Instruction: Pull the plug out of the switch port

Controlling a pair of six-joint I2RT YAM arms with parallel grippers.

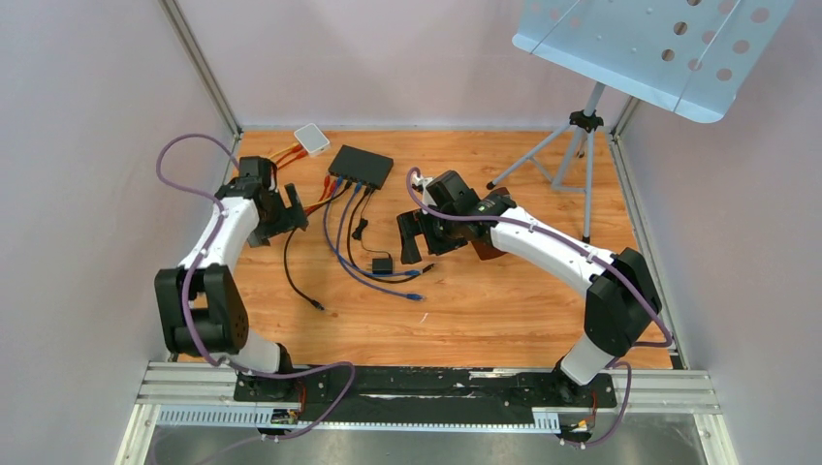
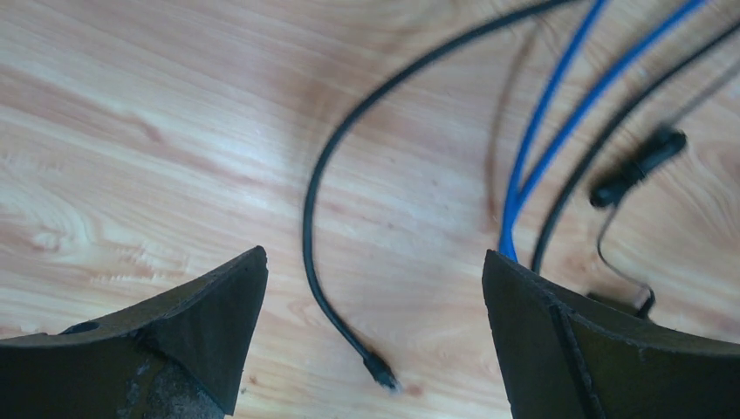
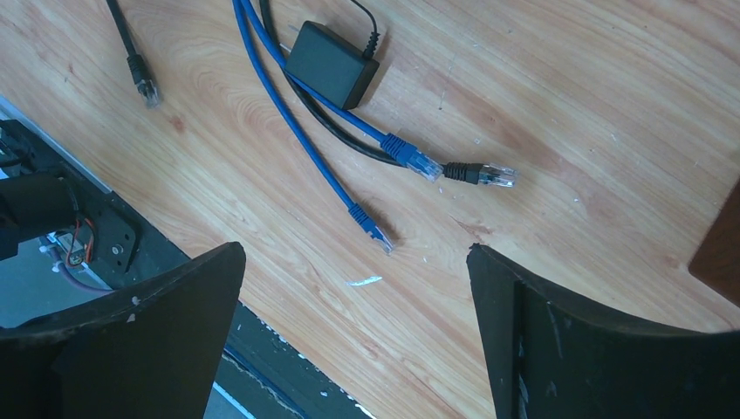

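The black switch [image 1: 361, 166] lies at the back of the table, with several cables running from its front edge. Two blue cables [image 1: 341, 248] lead forward; in the right wrist view their clear plugs [image 3: 425, 166] rest loose on the wood. A black cable's plug [image 3: 496, 175] lies beside them. Another black cable [image 2: 312, 188] curves alone, its plug [image 2: 382, 372] on bare table. My left gripper [image 1: 294, 207] hangs open at the left, near the orange and red cables, holding nothing. Right of the cables, my right gripper [image 1: 409, 239] is open and empty too.
A white box [image 1: 311, 139] with yellow and red cables sits behind the left arm. The small black adapter [image 1: 383, 265] lies among the cables. A music stand [image 1: 586, 145] stands at the back right. The table's front middle is clear.
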